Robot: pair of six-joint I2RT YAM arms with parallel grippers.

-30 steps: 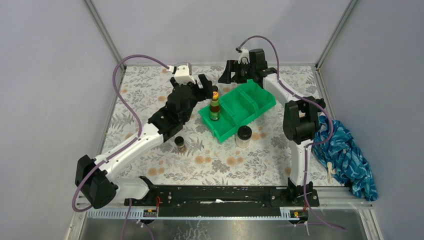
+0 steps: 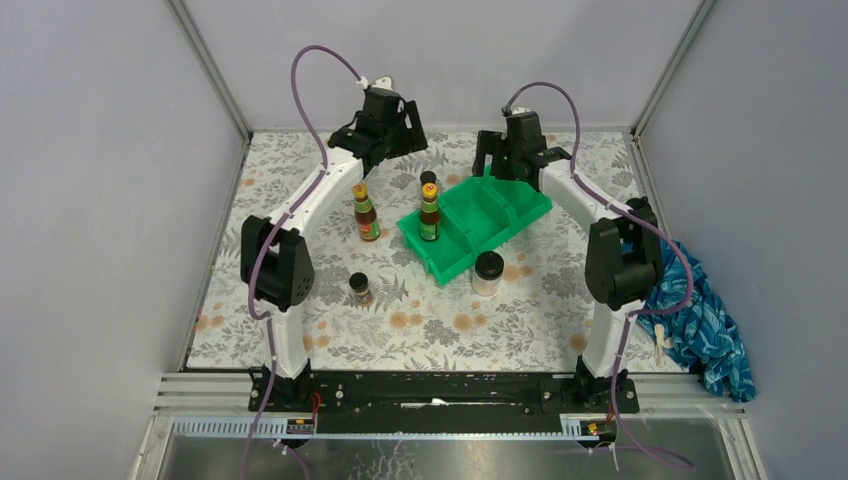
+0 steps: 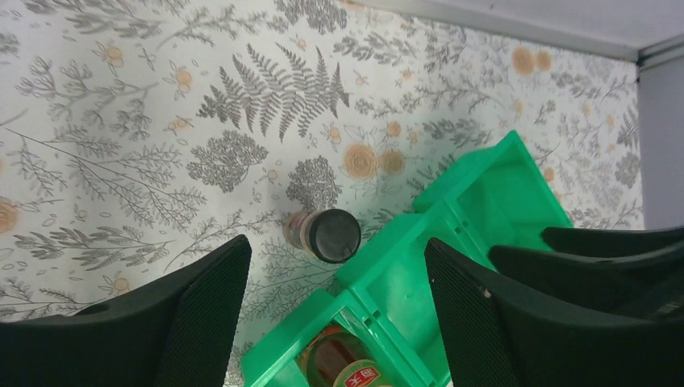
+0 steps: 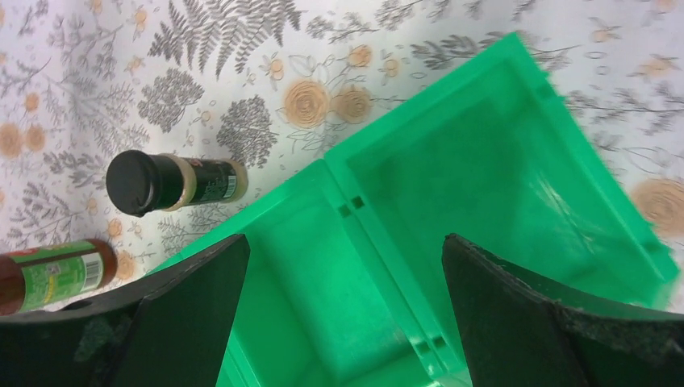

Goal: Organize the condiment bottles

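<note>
In the top view a green divided tray (image 2: 470, 270) lies right of centre. One yellow-capped bottle (image 2: 429, 215) stands in its left compartment, and a second yellow-capped bottle (image 2: 367, 215) stands on the table to the left. A black-capped jar (image 3: 327, 234) is behind the tray, outside it. A small black-capped jar (image 2: 360, 288) stands front left, and a wider clear jar (image 2: 487, 274) is by the tray's front edge. My left gripper (image 2: 415, 127) is open and empty at the back. My right gripper (image 2: 485, 153), also open and empty, hangs above the tray's far edge.
A crumpled blue patterned cloth (image 2: 705, 325) lies beyond the right edge. The patterned tabletop (image 2: 430, 345) is otherwise bare along the front. Walls close in the back and both sides.
My left arm has swung back, uncovering the bottle on the table. The right gripper has shifted right, over the tray's far edge. Bottles, jars and tray stay in place.
</note>
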